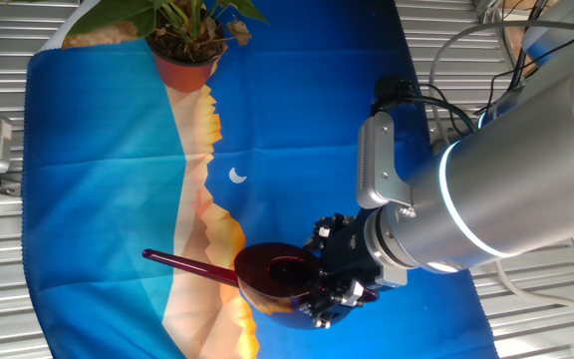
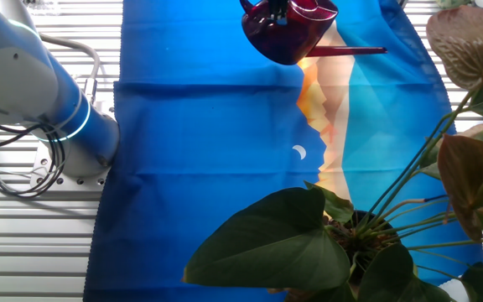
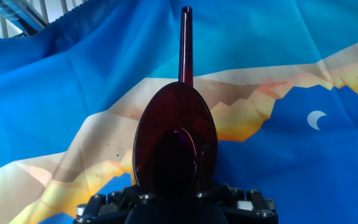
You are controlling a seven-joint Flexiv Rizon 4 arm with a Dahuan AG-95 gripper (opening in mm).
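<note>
A dark red, glossy watering can [image 1: 275, 284] with a long thin spout [image 1: 189, 263] is at the lower middle of exterior view 1, its spout pointing left. My gripper [image 1: 319, 284] is right up against the side of the can opposite the spout. From the wrist, the can [image 3: 176, 112] lies straight ahead with its opening towards me and the spout pointing away. The gripper's black linkages show along the bottom edge there, but the fingertips and the can's handle are hidden, so the grip is unclear. Exterior view 2 shows the can [image 2: 288, 33] at the top edge.
A potted plant [image 1: 184, 72] stands at the far end of the blue printed cloth [image 1: 307, 130]; its broad leaves [image 2: 267, 243] cover much of the lower part of exterior view 2. Between plant and can, the cloth is clear. Cables [image 2: 49, 155] hang by the arm's base.
</note>
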